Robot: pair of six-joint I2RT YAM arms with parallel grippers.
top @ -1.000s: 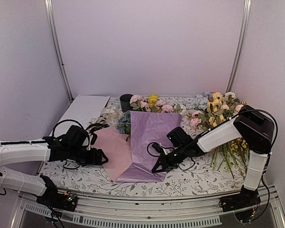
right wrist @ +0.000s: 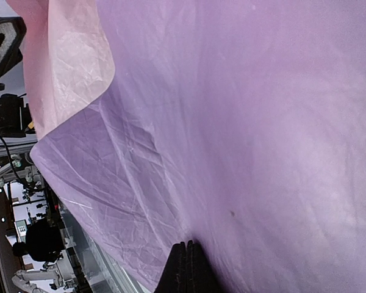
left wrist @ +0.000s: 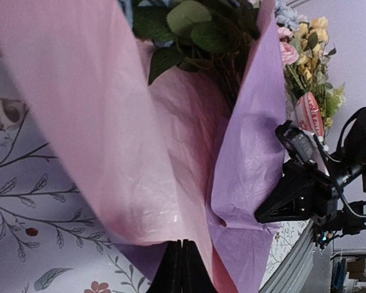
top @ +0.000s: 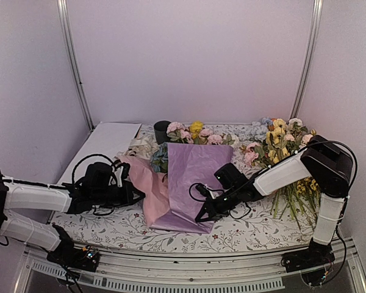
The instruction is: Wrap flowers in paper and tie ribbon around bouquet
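Pink paper and purple paper wrap blue flowers in the table's middle. My left gripper is shut at the pink sheet's raised left edge; in the left wrist view the pink flap rises above its fingertips, and whether any paper is between them is unclear. My right gripper is shut, its tips down on the purple paper near its front edge; in the right wrist view the purple sheet fills most of the frame around the fingers, with nothing clearly between them.
A dark cup and pink flowers sit behind the wrap. Loose flowers crowd the right side. A white board lies at back left. Bare patterned tablecloth shows at the front, before the table's edge.
My left gripper has risen slightly and moved right, and the pink paper's left side now stands raised and folded. The right gripper has stayed still.
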